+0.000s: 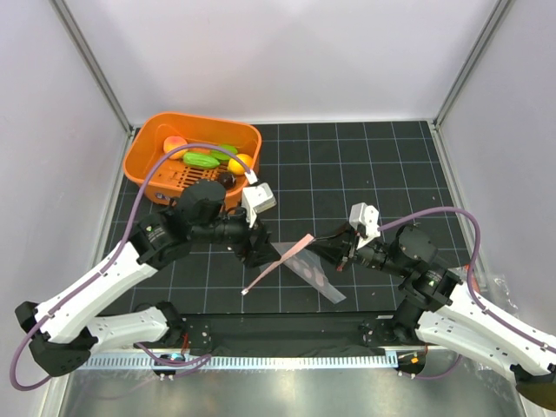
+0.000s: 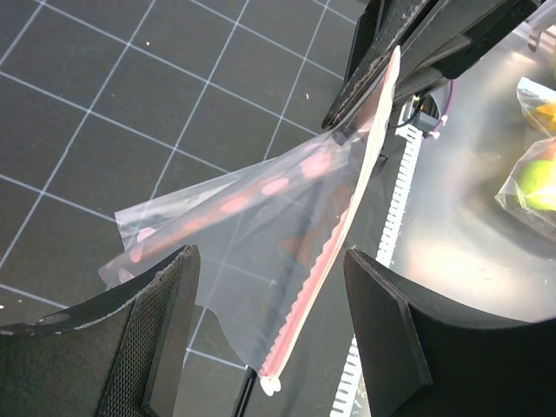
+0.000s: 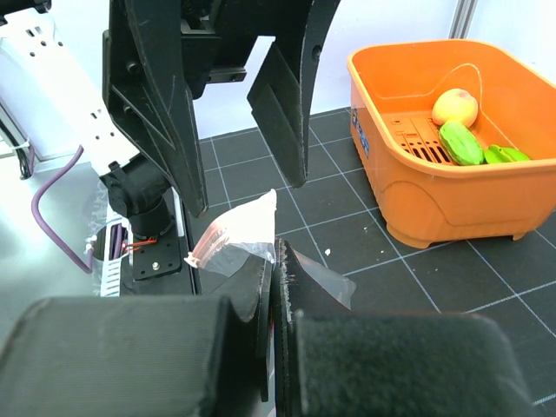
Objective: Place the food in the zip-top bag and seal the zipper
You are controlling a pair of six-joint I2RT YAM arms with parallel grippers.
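A clear zip bag with a pink zipper strip hangs from my right gripper, which is shut on its top edge near one end of the strip. The strip slants down to a white tab at its low end. My left gripper stands open just left of the bag; in its wrist view the strip and bag lie beyond and between its fingers, apparently not held. An orange basket at the back left holds a peach, green vegetables and a yellow fruit.
The dark gridded mat is clear at the back and right. Filled bags lie on the metal surface beyond the mat in the left wrist view. White walls enclose the sides and back.
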